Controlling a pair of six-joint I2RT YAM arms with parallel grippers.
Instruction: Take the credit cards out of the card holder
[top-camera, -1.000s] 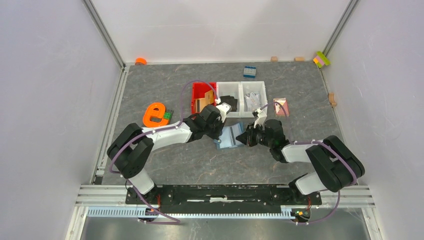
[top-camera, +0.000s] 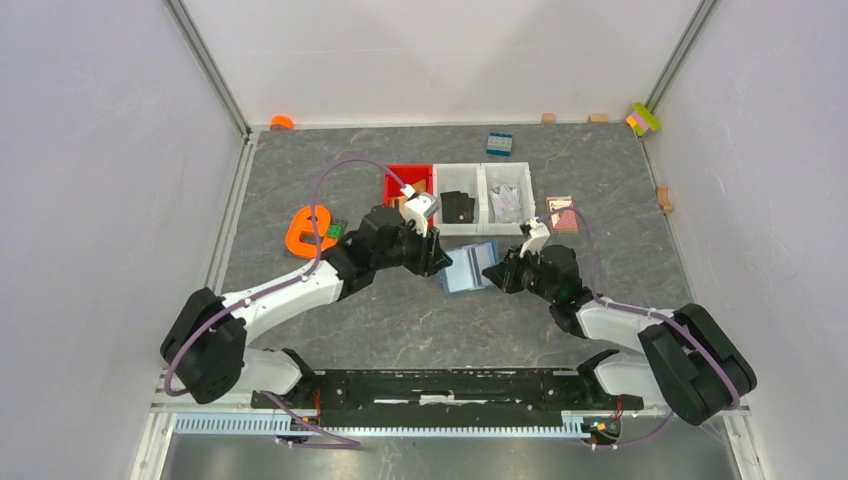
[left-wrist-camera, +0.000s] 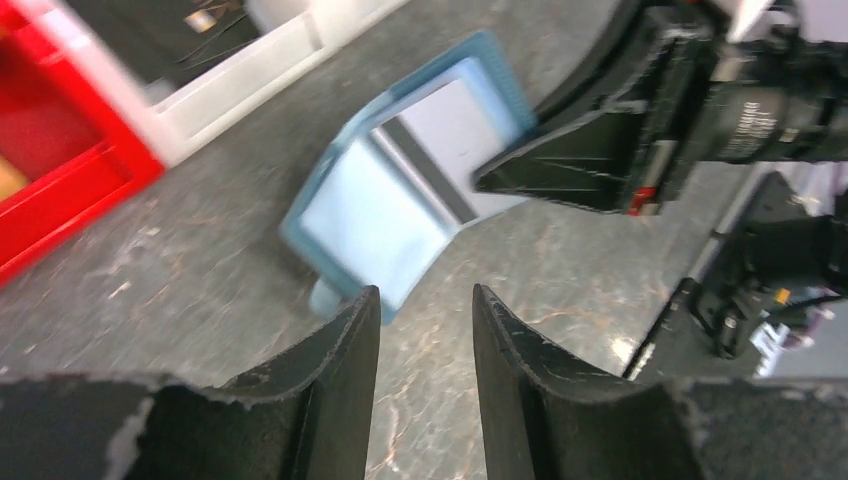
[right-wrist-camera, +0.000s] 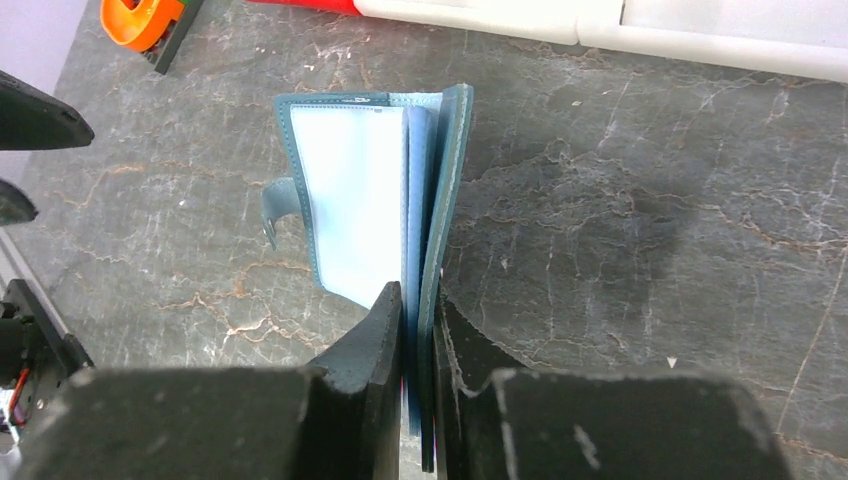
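The open card holder (top-camera: 462, 268), blue-edged with white card sleeves, is held in my right gripper, which is shut on its right-hand side; in the right wrist view it stands on edge with a small strap at left. In the left wrist view its sleeves (left-wrist-camera: 370, 210) show, one with a dark stripe. My left gripper (top-camera: 432, 262) is just left of the holder, open, with nothing between its fingers.
Behind stand a red bin (top-camera: 408, 170) and white two-part bin (top-camera: 482, 228). An orange toy (top-camera: 298, 225) lies left, a pink box (top-camera: 562, 220) right. The front mat is clear.
Both arms have shifted: the left gripper moved up and back from the holder, its arm base changing pose; the right gripper moved slightly rightward with the holder.
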